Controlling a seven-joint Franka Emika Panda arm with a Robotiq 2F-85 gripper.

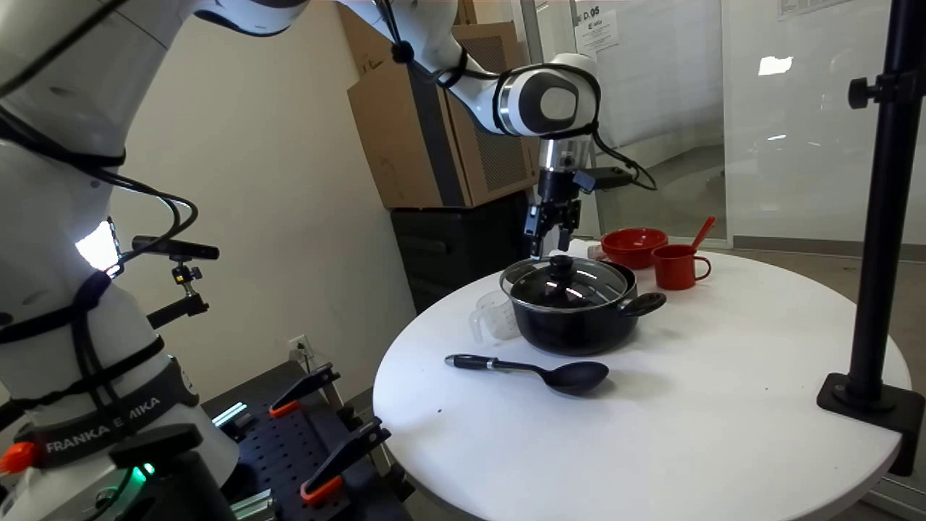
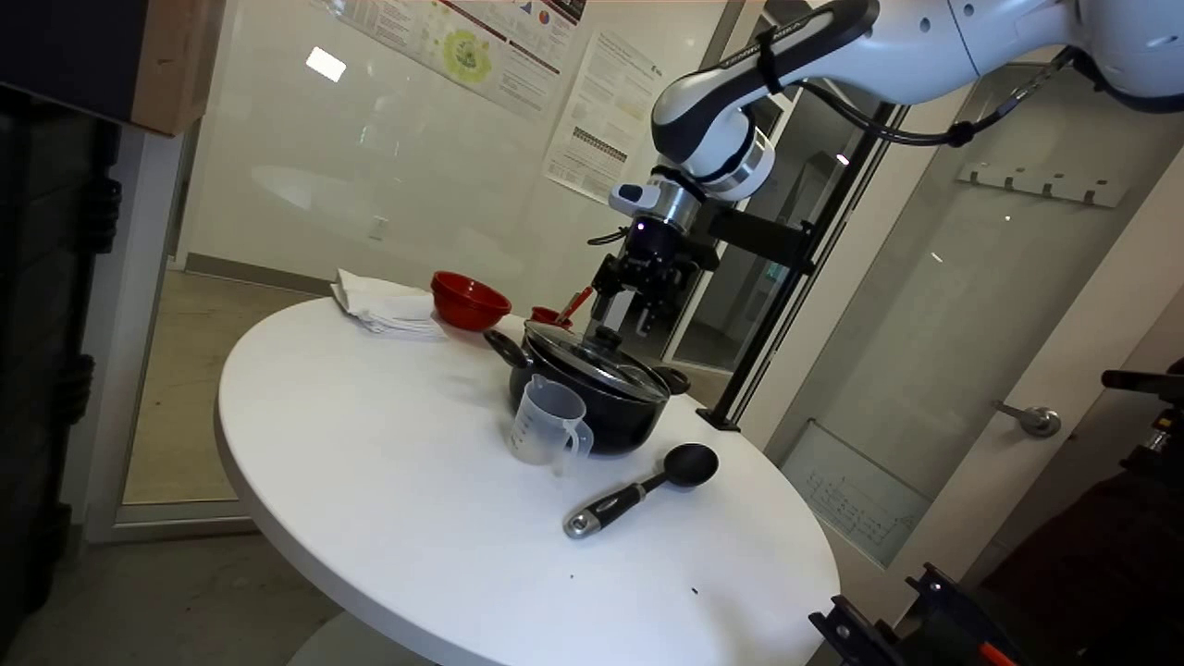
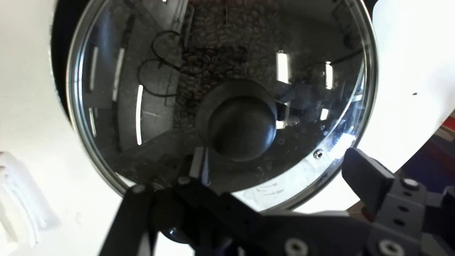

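A black pot (image 1: 577, 331) stands on the round white table, its right handle (image 1: 643, 304) pointing out. Over it lies a glass lid (image 1: 599, 285) with a black knob (image 3: 243, 128); in exterior view 1 the lid sits off-centre, its rim overhanging the pot's left side. Through the glass in the wrist view, brown bean-like pieces show. My gripper (image 1: 550, 246) is open just above the lid, its fingers apart. The knob is not between them: in the wrist view it lies ahead of the fingertips, close to the left finger (image 3: 199, 164).
A clear measuring cup (image 2: 547, 422) stands against the pot. In front lies a black spoon (image 1: 573, 377). Behind are a red bowl (image 1: 634, 247), a red mug (image 1: 675, 268) and a folded white cloth (image 2: 385, 302). The table's front right is clear.
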